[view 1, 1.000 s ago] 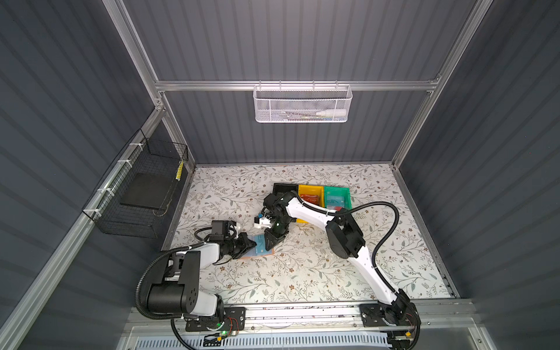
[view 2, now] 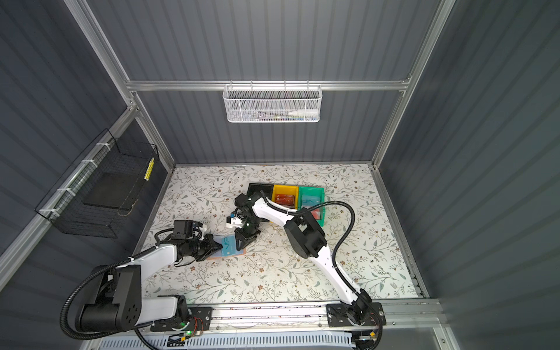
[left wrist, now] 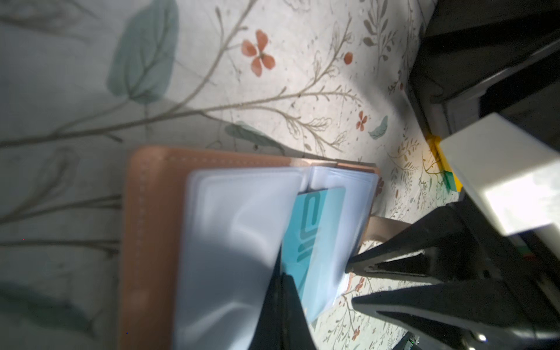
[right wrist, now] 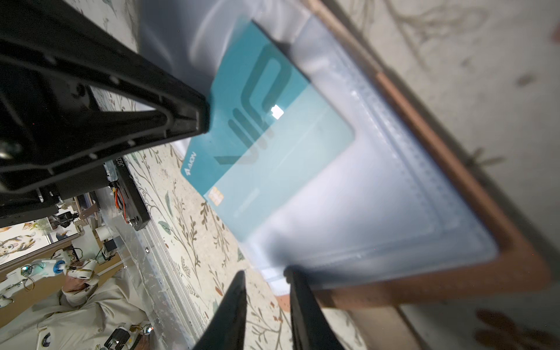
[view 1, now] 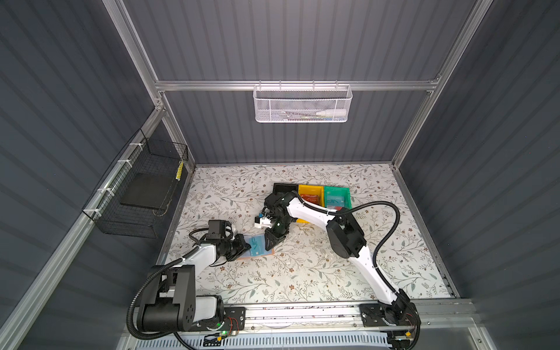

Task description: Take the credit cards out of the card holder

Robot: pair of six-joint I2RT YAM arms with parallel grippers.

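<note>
The open card holder (left wrist: 152, 245) lies on the patterned table, tan with clear plastic sleeves, a teal card (right wrist: 256, 116) showing in one sleeve. My left gripper (view 1: 245, 249) is shut, its dark tips down at the middle of the holder beside the teal card in the left wrist view; nothing clearly shows between them. My right gripper (view 2: 242, 242) is at the holder's right end; in the right wrist view its fingertips are low at the sleeve's edge, a little apart, with nothing clear between them.
Behind the right arm stand a black bin (view 1: 284, 187), a yellow bin (view 1: 312, 189) and a green bin (view 1: 344, 195) with cards in the latter two. A wire basket (view 1: 145, 192) hangs on the left wall. The table's right side is clear.
My left gripper has shifted slightly left and its arm has changed pose a little. The right arm shows no visible movement in the top left view.
</note>
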